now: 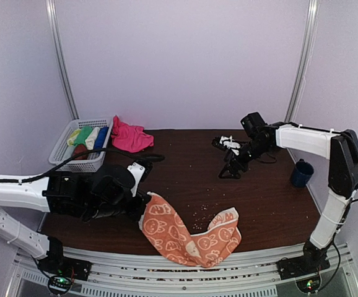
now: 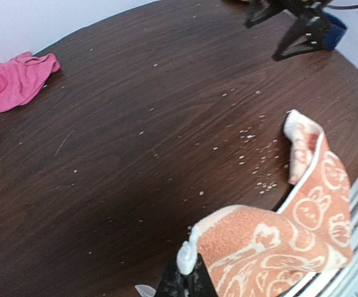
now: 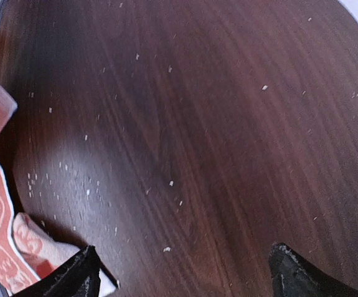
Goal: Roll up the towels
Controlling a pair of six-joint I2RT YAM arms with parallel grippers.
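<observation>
An orange patterned towel [image 1: 188, 241] with white edging lies bunched along the table's front edge, also in the left wrist view [image 2: 309, 216]. My left gripper [image 1: 140, 204] is shut on a corner of it, the white hem [image 2: 188, 247] showing between the fingertips. My right gripper [image 1: 225, 167] is open and empty above the table, right and behind the towel; its fingers [image 3: 303, 278] frame bare wood in its own view, with part of the towel at the lower left.
A white basket [image 1: 61, 151] of coloured rolled cloths stands at the back left, a pink cloth [image 1: 129, 136] beside it. A blue mug [image 1: 301, 173] sits at the right edge. The middle table [image 1: 185, 161] is clear apart from small crumbs.
</observation>
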